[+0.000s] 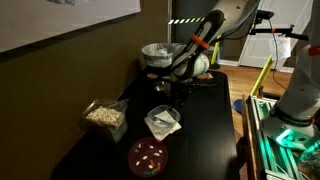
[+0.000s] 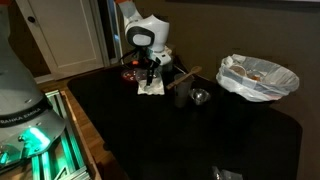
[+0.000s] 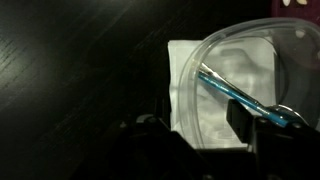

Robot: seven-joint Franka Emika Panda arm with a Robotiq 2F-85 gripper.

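A clear plastic container point(image 3: 185, 85) rests on a white napkin point(image 3: 176, 55) on the black table. Inside it lies a utensil with a blue handle point(image 3: 240, 97), most plainly seen in the wrist view. Dark fingers point(image 3: 243, 122) reach over the container's near side in that view, spread wide apart. My gripper point(image 1: 180, 97) is open, low beside the container in exterior view 1. Nothing shows held between the fingers. In exterior view 2 the arm hides much of the container.
A dark red plate point(image 1: 148, 157) with small pieces on it sits near the container. A clear box of light-coloured pieces point(image 1: 105, 116) stands to the left. Farther back is a white-lined basket point(image 2: 258, 78). Much of the black table point(image 2: 140, 135) is bare.
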